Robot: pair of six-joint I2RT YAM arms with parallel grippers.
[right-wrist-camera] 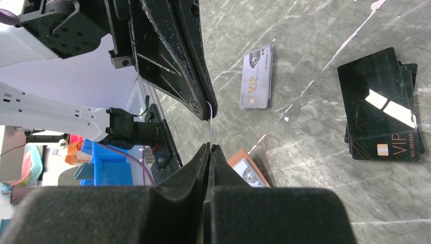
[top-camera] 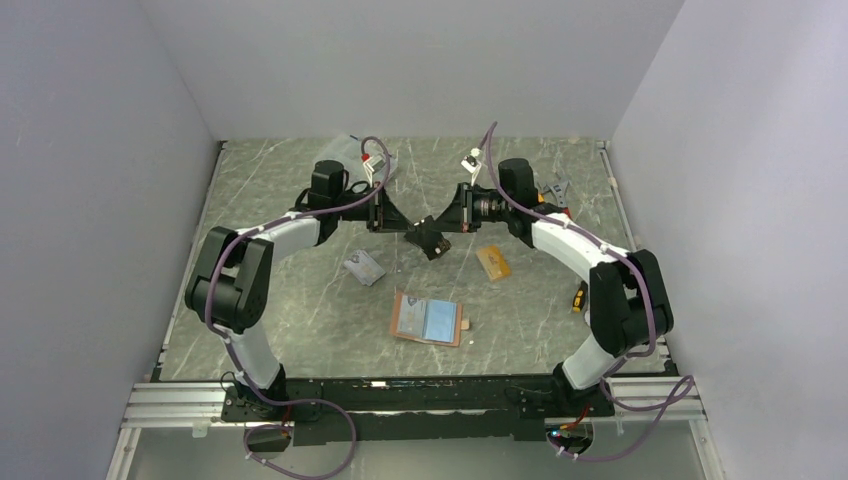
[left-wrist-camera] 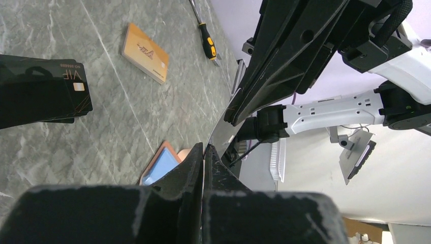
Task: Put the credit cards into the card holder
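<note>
A thin card, seen nearly edge-on in both wrist views, spans the small gap between the two grippers. My left gripper is shut on one edge of it. The opposite edge is in my right gripper, also shut. Below them, a stack of black VIP cards lies fanned on the table. Silver cards rest to the left, gold cards to the right. Near the front, the brown card holder lies open, showing clear and blue pockets.
A clear plastic container stands behind the left arm. At the right edge lies a yellow-black screwdriver. Other tools sit partly hidden behind the right arm. Bare table surrounds the card holder.
</note>
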